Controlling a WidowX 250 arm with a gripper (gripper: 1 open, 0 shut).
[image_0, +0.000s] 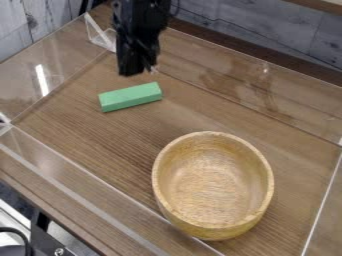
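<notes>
A green rectangular block (130, 97) lies flat on the wooden table (94, 150), left of centre. My black gripper (138, 67) is above and behind it at the top, apart from it. It looks shut, with nothing visible between its fingers, though the tips are small in this view.
A large round tan bowl (213, 184) stands at the lower right. The back right of the table is clear. The table's left edge has dark cables beyond it, and a wall runs along the back.
</notes>
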